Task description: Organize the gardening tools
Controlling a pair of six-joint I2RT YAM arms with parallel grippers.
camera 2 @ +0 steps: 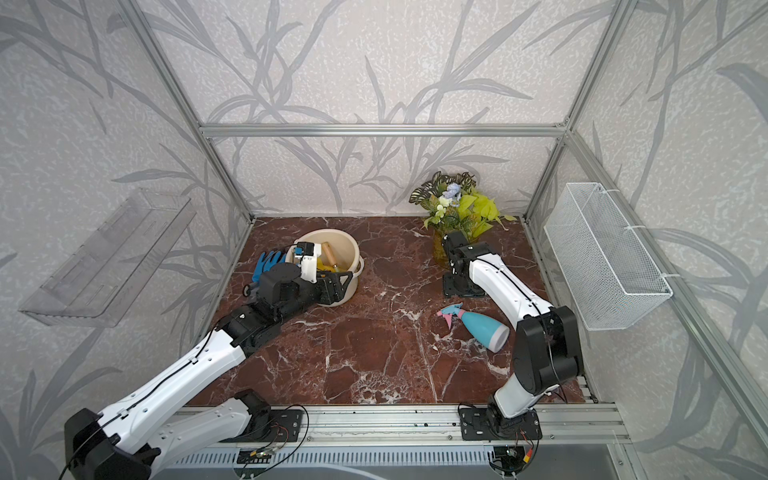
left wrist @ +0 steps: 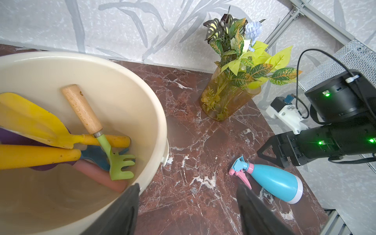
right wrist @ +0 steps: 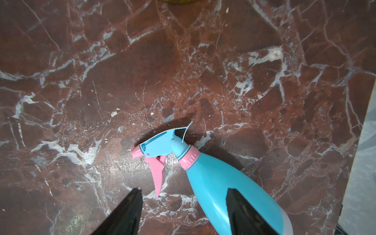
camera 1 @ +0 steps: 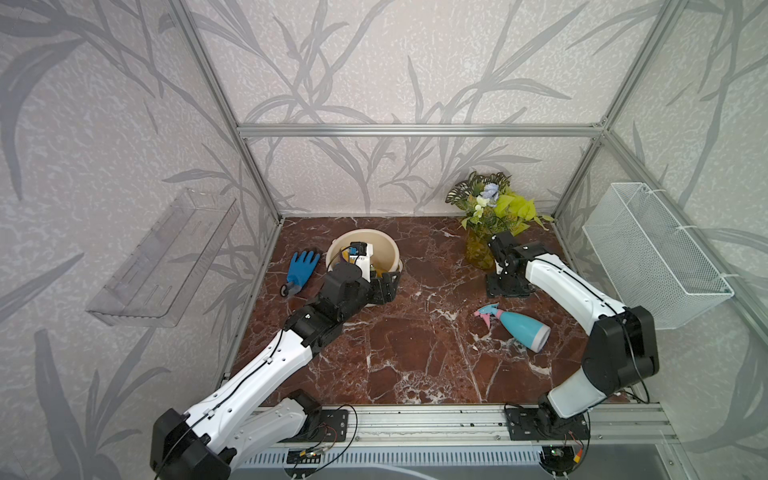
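A cream bucket (left wrist: 148,101) holds a yellow scoop (left wrist: 31,117), a green hand fork (left wrist: 119,166) with wooden handle and other tools. My left gripper (camera 1: 388,286) hangs at the bucket's right, open, nothing between its fingers. My right gripper stands open over the turquoise spray bottle (right wrist: 227,188), which lies on its side with its pink trigger to the left. Blue gloves (camera 1: 302,268) lie left of the bucket.
A vase of plants (left wrist: 223,101) stands at the back right. A clear tray (camera 1: 160,264) hangs on the left wall, a white mesh basket (camera 1: 656,264) on the right. The table's centre (camera 1: 424,336) is clear.
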